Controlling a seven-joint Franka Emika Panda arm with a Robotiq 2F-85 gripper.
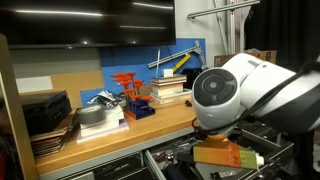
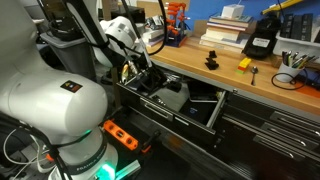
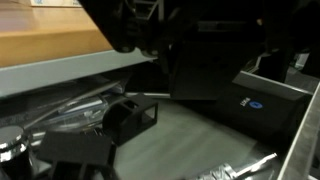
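Observation:
My gripper is down at the open drawer, above its left part. In the wrist view the fingers are dark and hard to separate from the dark blockish object between them, on which the gripper appears shut. What that object is cannot be made out. Below it lies the drawer's pale floor, with a black flat item with a blue mark at the right. Black box-like pieces lie at the left. In exterior view 1 the arm's white housing covers much of the drawer.
A shiny round metal part and clear plastic items lie at the drawer's left. The wooden counter above the drawer carries books, red and blue racks and a pen cup. Drawer walls stand close around the gripper.

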